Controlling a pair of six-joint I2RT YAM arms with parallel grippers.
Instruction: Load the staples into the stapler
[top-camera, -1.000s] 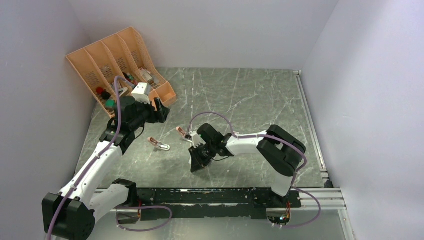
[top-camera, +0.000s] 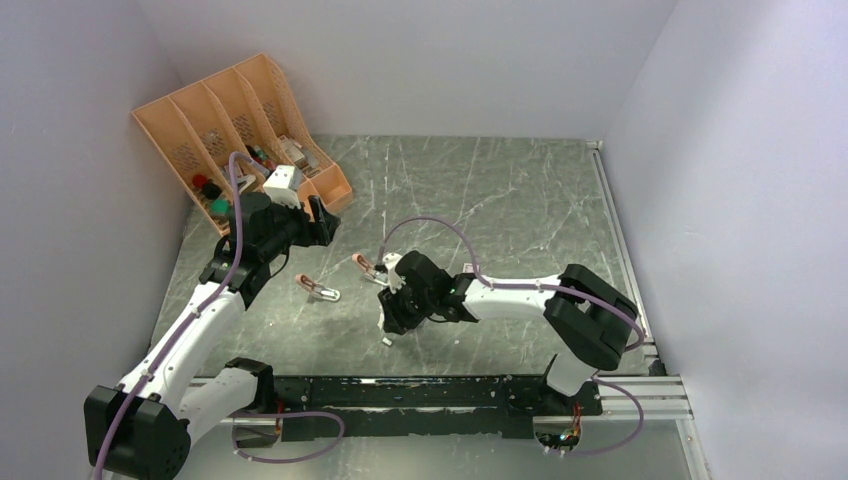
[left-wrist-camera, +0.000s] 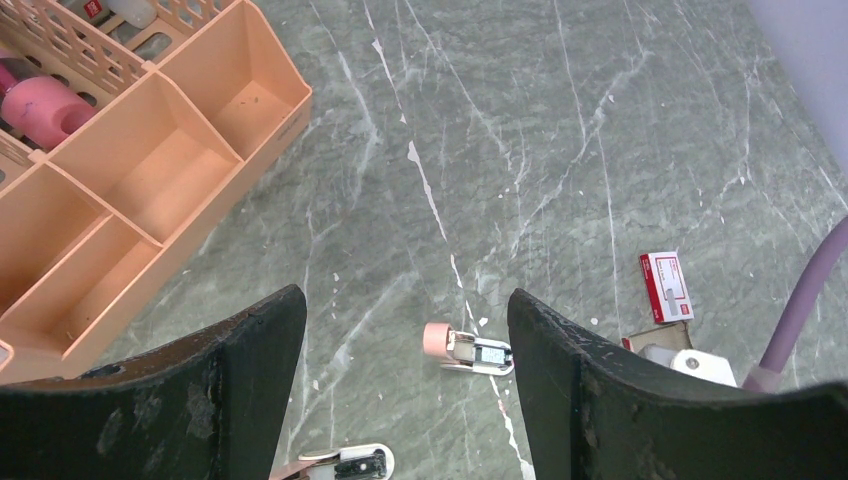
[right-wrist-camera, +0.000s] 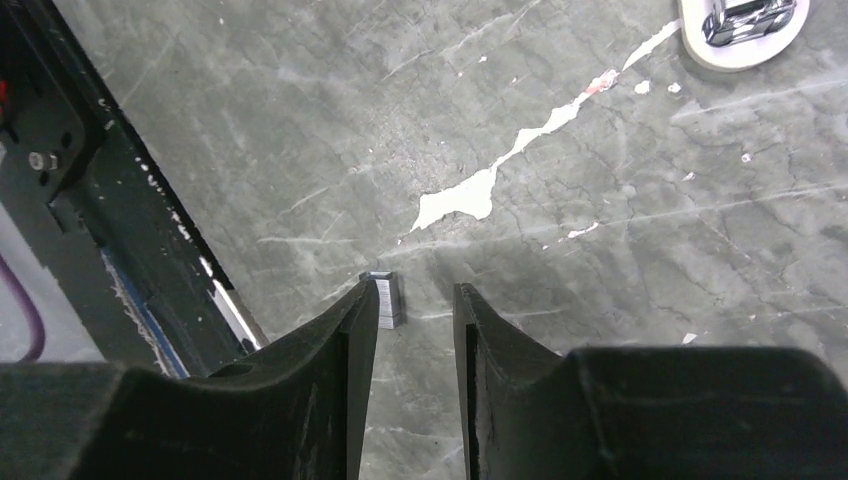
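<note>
A short grey block of staples (right-wrist-camera: 389, 300) lies on the table in the right wrist view; it is the small pale piece (top-camera: 387, 341) near the front in the top view. Over it hovers my right gripper, its fingers part open, with the left fingertip overlapping the block's edge in view and nothing held. Two pink-handled staplers lie left of that gripper: one nearer the left arm (top-camera: 320, 290), the other farther back (left-wrist-camera: 480, 352). Above the table at left, my left gripper stands wide open and empty.
A red-and-white box (left-wrist-camera: 667, 287) lies on the table, with a brown piece (left-wrist-camera: 665, 337) beside it, partly hidden by the right arm. An orange compartment organizer (top-camera: 245, 115) fills the back left. The black front rail (top-camera: 400, 392) borders the table; the back right is clear.
My right gripper has drawn back slightly from the front edge, and the staple block it covered now shows on the table. The right elbow has swung outward. My left arm is still.
</note>
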